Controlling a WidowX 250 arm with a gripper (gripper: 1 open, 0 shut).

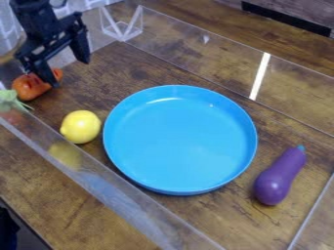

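Note:
My black gripper [50,57] hangs open at the upper left, just above a long orange carrot that lies against the clear wall with a green leafy piece [11,102] beside it. A yellow lemon [81,127] sits lower and to the right, apart from the gripper, left of a large blue plate [179,138].
A purple eggplant [278,178] lies right of the plate. Transparent walls border the wooden surface on several sides. Bare wood shows above the plate.

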